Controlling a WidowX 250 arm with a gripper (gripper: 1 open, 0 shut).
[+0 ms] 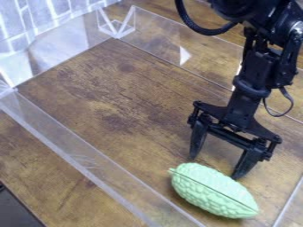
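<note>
A pale green, bumpy, oblong toy like a bitter melon [213,190] lies on the wooden floor of a clear-walled enclosure, at the lower right of the camera view. My black gripper [222,156] hangs low just above and behind it, fingers spread open and pointing down, with nothing visible between them.
Clear plastic walls [83,155] border the wooden surface [112,93] on the visible sides. The middle and back left of the enclosure are bare. White gridded fabric [35,27] is beyond the back left corner.
</note>
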